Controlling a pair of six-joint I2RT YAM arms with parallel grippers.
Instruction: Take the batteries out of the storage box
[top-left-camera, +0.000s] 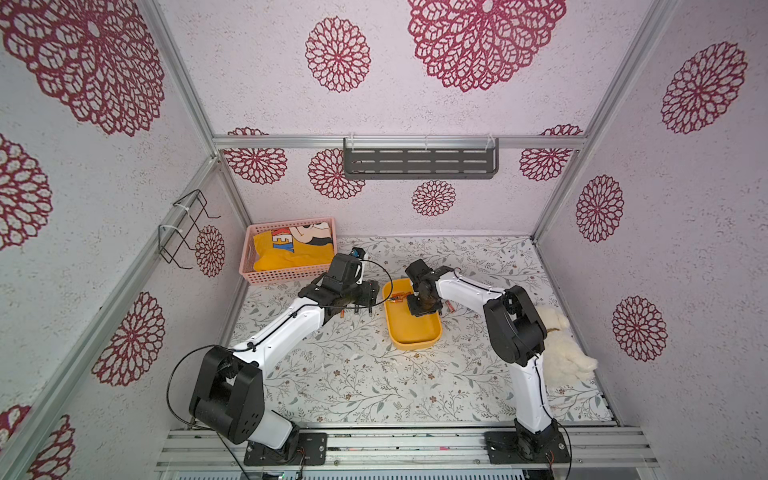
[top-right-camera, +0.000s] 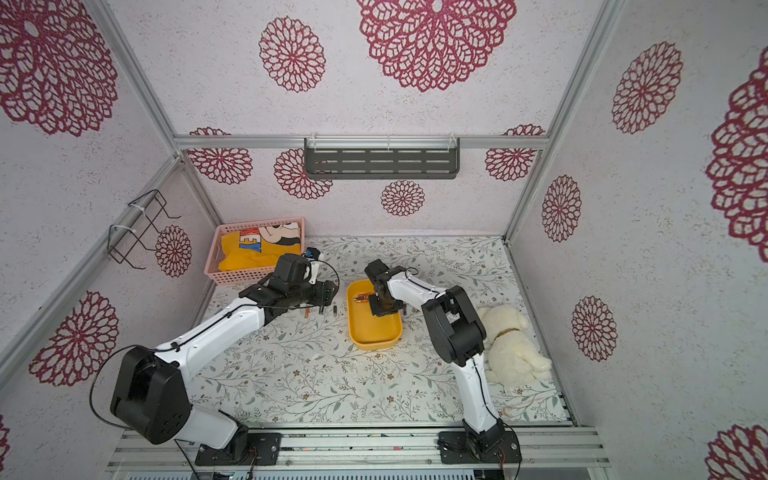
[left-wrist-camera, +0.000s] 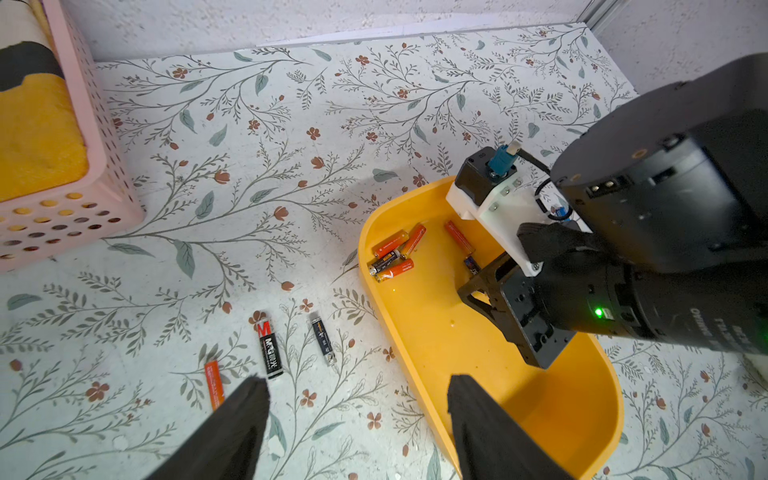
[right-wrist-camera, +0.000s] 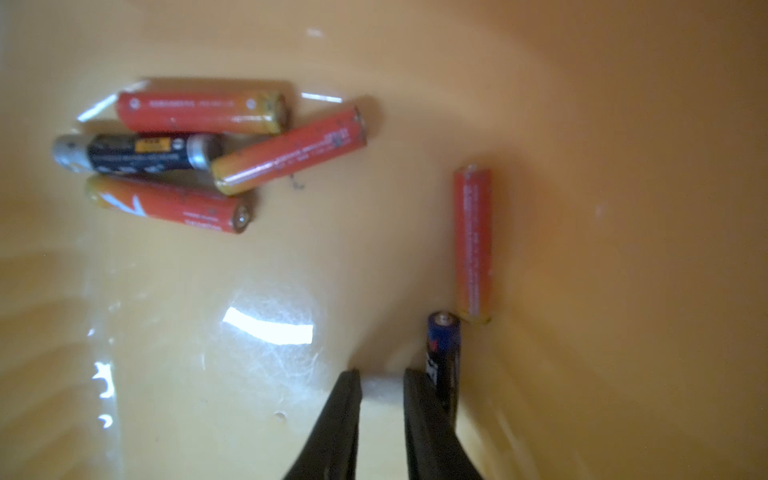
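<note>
The yellow storage box (left-wrist-camera: 392, 320) stands mid-table. In its back left corner, several batteries cluster: orange ones (right-wrist-camera: 200, 112) and a black one (right-wrist-camera: 136, 153). Apart from them lie an orange battery (right-wrist-camera: 473, 240) and a dark, blue-tipped battery (right-wrist-camera: 442, 352) along the right wall. My right gripper is open inside the box, nothing between its fingers; the blue-tipped battery is outside its right finger, partly hidden by it. Left of the box, my left gripper hangs open and empty above the table. Below it lie an orange battery (left-wrist-camera: 213, 384) and two black batteries (left-wrist-camera: 270, 348).
A pink basket (top-left-camera: 289, 274) with yellow cloth stands at the back left. A white plush toy (top-left-camera: 568, 360) lies at the right edge. Small batteries (top-left-camera: 449, 306) show right of the box, partly behind the right arm. The front of the table is clear.
</note>
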